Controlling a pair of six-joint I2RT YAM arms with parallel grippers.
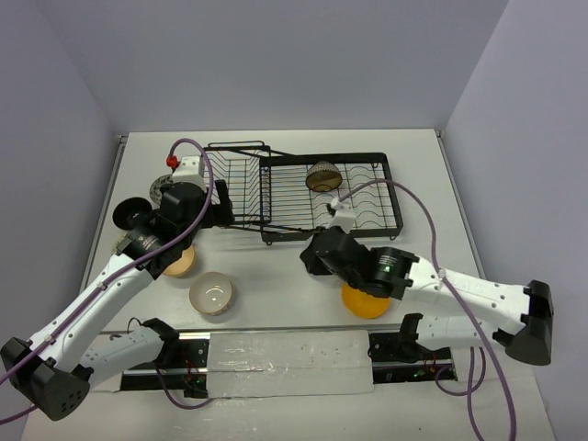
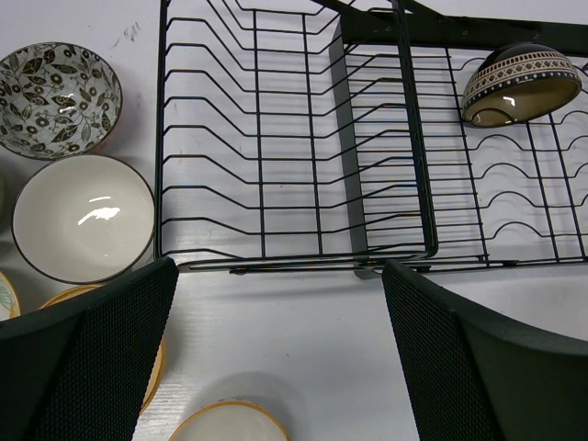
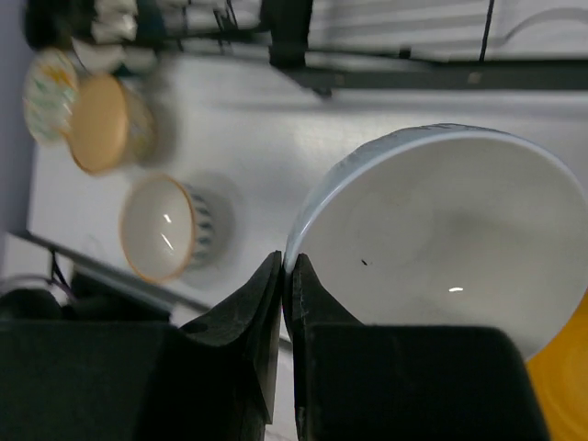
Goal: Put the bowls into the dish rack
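Observation:
The black wire dish rack (image 1: 299, 230) stands at the back of the table, and a patterned brown bowl (image 1: 323, 176) leans in its right section. In the right wrist view a white bowl (image 3: 441, 230) has its rim between the fingertips of my right gripper, which is shut on it. From the top, the right arm mostly hides that bowl, near the rack's front edge. My left gripper is open and empty over the rack's front left. On the table lie a pale bowl (image 1: 212, 293), a yellow bowl (image 1: 365, 302) and an orange-rimmed bowl (image 1: 181, 263).
Far left, a floral bowl (image 2: 60, 99), a white bowl with a dark rim (image 2: 83, 219) and a black bowl (image 1: 131, 212) crowd beside the rack. Bare tabletop (image 1: 266, 285) lies between the pale bowl and the right arm.

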